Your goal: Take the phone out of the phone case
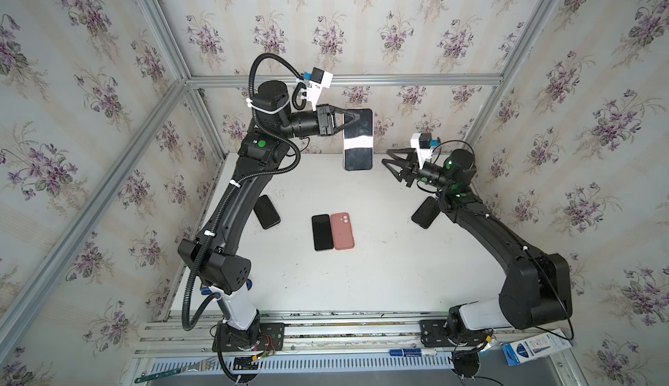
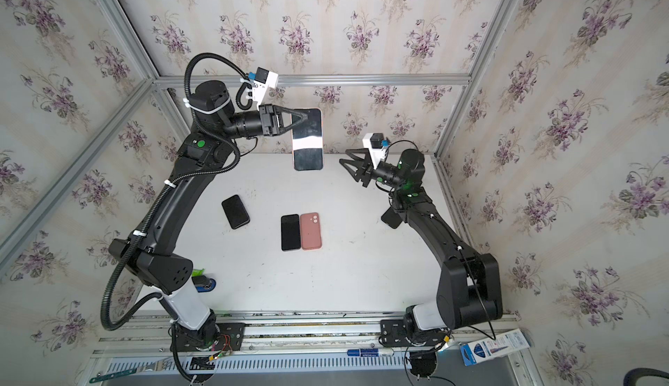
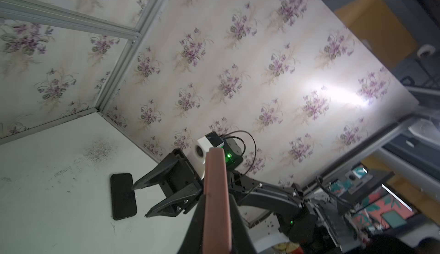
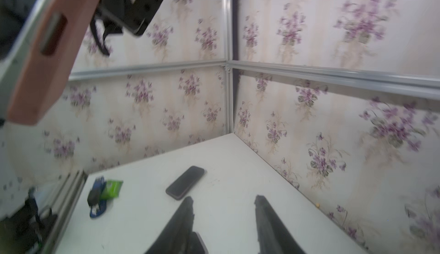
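A phone in a pink-edged case is held upright in the air above the table by my left gripper, shut on it at its upper part. In the left wrist view the case's pink side stands edge-on. My right gripper hangs lower, to the right of the phone and apart from it, part open and empty. In the right wrist view the case looms at the upper left.
On the white table lie a black phone beside an empty-looking pink case, another phone at left and one at right. The middle back is clear.
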